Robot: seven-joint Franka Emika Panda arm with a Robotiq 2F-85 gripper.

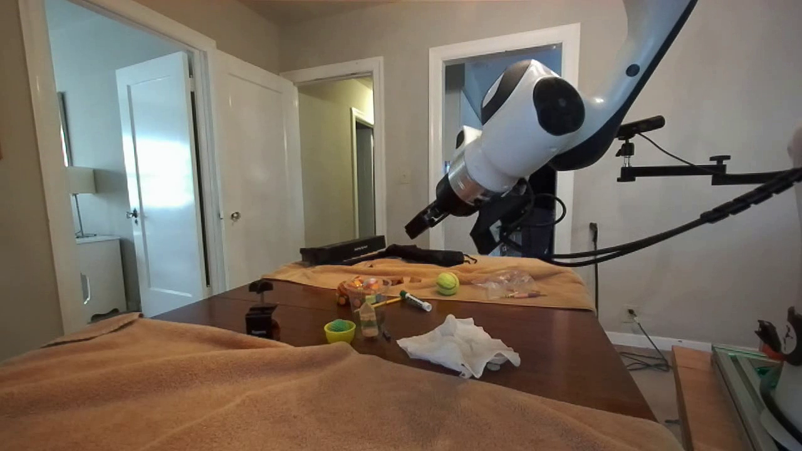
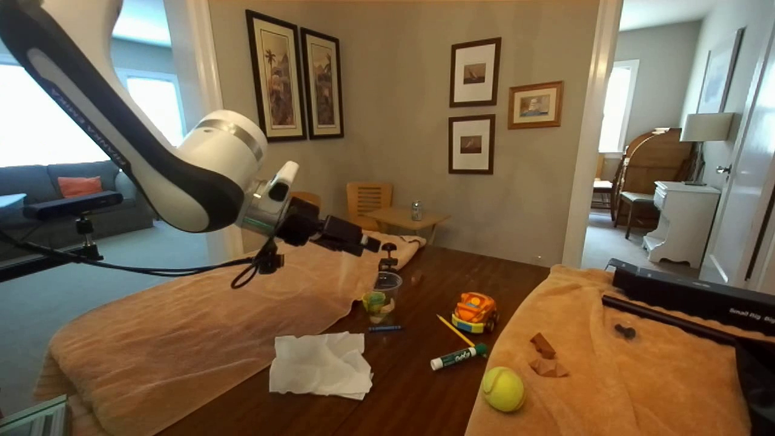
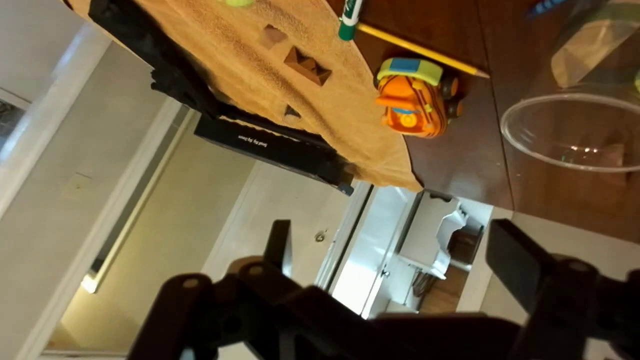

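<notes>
Raised well above the table, my gripper is open, and only background shows between its fingers. In exterior view 2 its fingertips [image 2: 370,244] point right and slightly down. On the brown table [image 2: 428,407] sits an orange toy car [image 2: 475,311] with a yellow pencil [image 2: 456,330] beside it. A green-and-white marker [image 2: 458,356] lies close by. Left of these stand a clear plastic cup [image 2: 390,283] and a small yellow-green cup [image 2: 375,304]. A blue crayon-like stick [image 2: 385,328] lies in front of them. A crumpled white cloth [image 2: 319,366] is spread nearer the front.
Orange towels [image 2: 567,403] cover both sides of the table. One bears a tennis ball [image 2: 503,389], brown scraps [image 2: 546,366] and a long black box [image 2: 690,290]. A black clamp [image 1: 260,312] stands at the table's edge. Bare wood lies around the white cloth.
</notes>
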